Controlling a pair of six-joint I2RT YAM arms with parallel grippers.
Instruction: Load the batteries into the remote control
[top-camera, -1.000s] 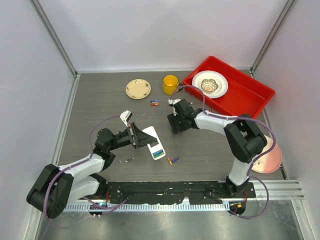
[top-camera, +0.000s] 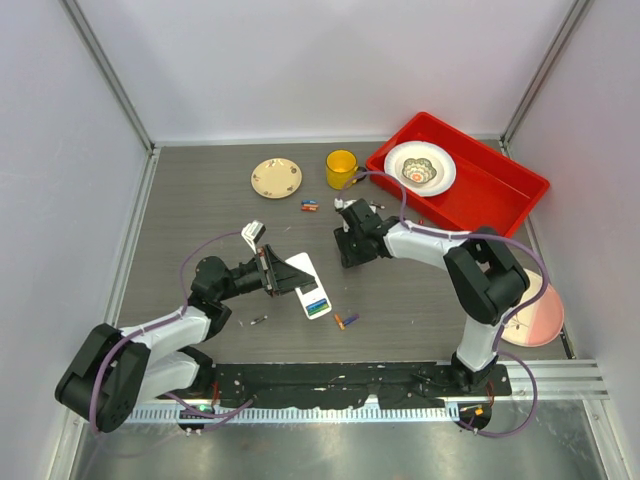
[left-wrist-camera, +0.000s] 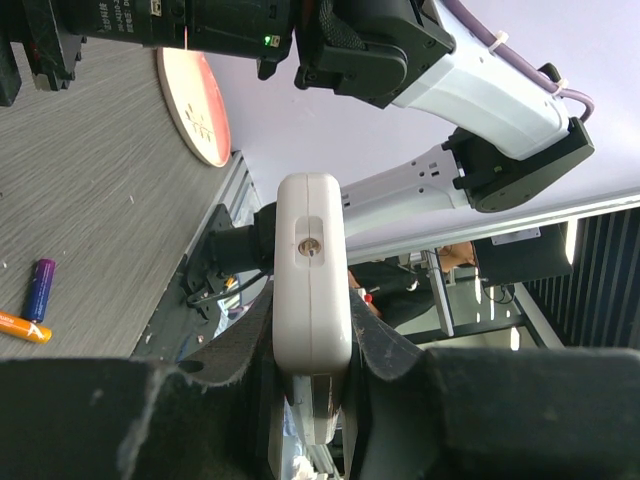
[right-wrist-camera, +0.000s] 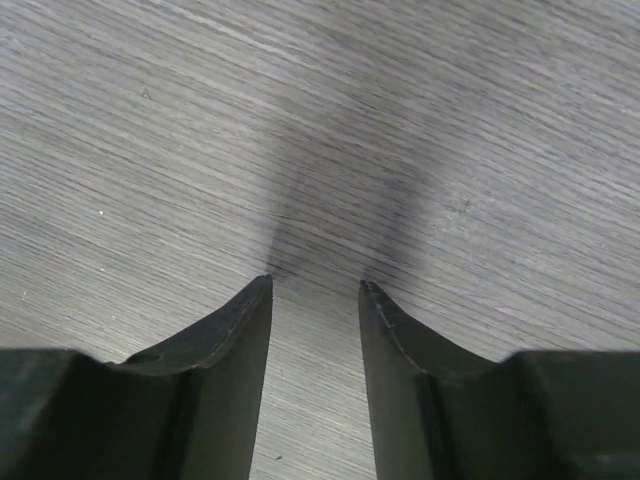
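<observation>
My left gripper (top-camera: 293, 280) is shut on the white remote control (top-camera: 308, 287), which has blue and green cells in its lower end in the top view; in the left wrist view the remote (left-wrist-camera: 311, 270) stands edge-on between the fingers. An orange battery (left-wrist-camera: 22, 328) and a purple battery (left-wrist-camera: 40, 290) lie on the table below it. My right gripper hovers low over bare grey table, its fingers part open with nothing between them. Small red and blue batteries (top-camera: 309, 205) lie farther back.
A red bin (top-camera: 500, 185) with plates, a yellow mug (top-camera: 341, 170) and a small plate (top-camera: 276, 178) stand at the back. A pink plate (top-camera: 540, 320) is at the right edge. The table's middle-left is mostly clear.
The right gripper has shifted slightly to the left. The left gripper and remote have not visibly moved.
</observation>
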